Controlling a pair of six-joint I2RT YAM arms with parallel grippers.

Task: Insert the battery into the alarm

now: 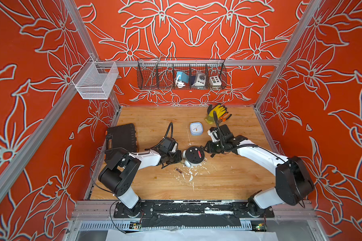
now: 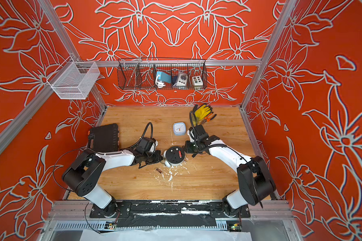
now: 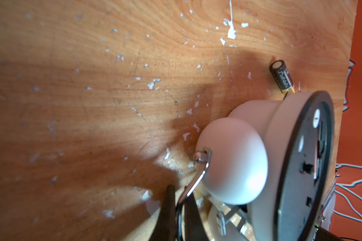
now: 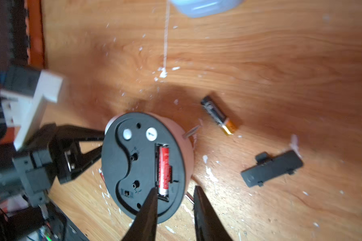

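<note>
The alarm clock point(image 1: 194, 155) lies back up, its white bells toward my left gripper. A red battery point(image 4: 164, 168) sits in its compartment. A loose AA battery point(image 4: 218, 114) and the black cover point(image 4: 271, 168) lie on the table beside it in the right wrist view. My left gripper is shut at the bells, around or against the thin metal carrying handle. My right gripper is part open over the table at the clock's edge, nothing seen between its blurred fingers.
A small light-blue clock point(image 1: 196, 128), gloves point(image 1: 215, 113) and a black case point(image 1: 120, 142) lie on the table. White flakes are scattered round the clock. A wire basket point(image 1: 181, 74) hangs on the back wall. The front of the table is mostly clear.
</note>
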